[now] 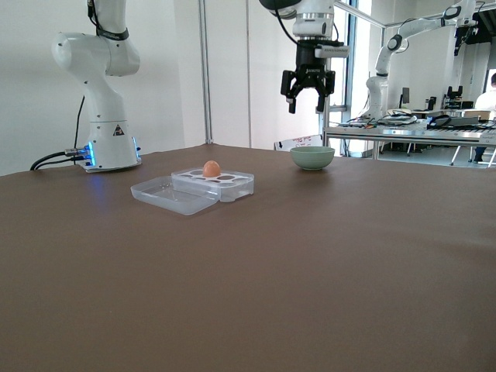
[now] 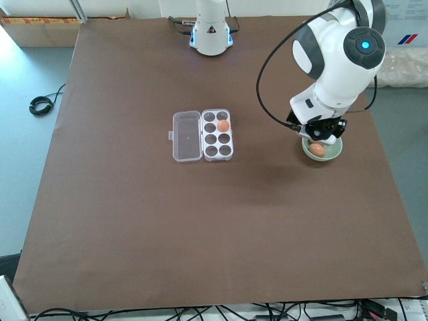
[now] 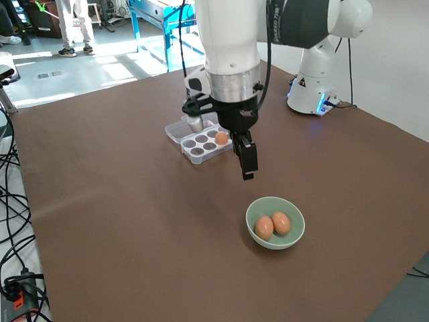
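Observation:
My gripper hangs above and beside the pale green bowl, its black fingers pointing down; in the left view it partly covers the bowl. In the right view two brown eggs lie in that bowl. An open clear plastic egg box sits mid-table with one brown egg in a back slot. The fingers look apart in the top view, with nothing visible between them.
My own white arm's base stands at the table's back edge with cables beside it. The brown tabletop is clear at the front. Cables run along the table's edge outside it.

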